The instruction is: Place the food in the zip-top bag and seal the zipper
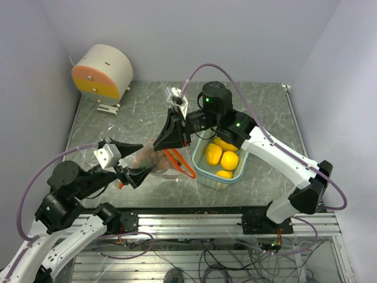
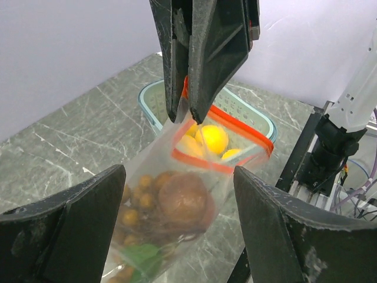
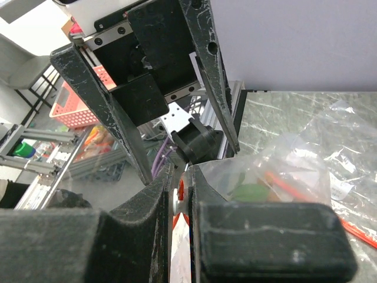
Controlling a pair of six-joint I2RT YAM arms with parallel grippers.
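A clear zip top bag [image 2: 159,230] with orange zipper, holding brown round food, small orange pieces and something green, hangs from my right gripper [image 1: 158,143], shut on its top edge. My left gripper [image 1: 141,160] stands open beside the bag, its fingers either side of it in the left wrist view, seemingly not closed on it. Another clear plastic bag [image 3: 347,153] with an orange strip lies flat on the counter in the right wrist view.
A clear tub [image 1: 200,174] of yellow food [image 1: 230,161] stands to the right. A white box with orange and yellow front [image 1: 103,71] sits at the back left. The front edge has metal rails [image 1: 177,224].
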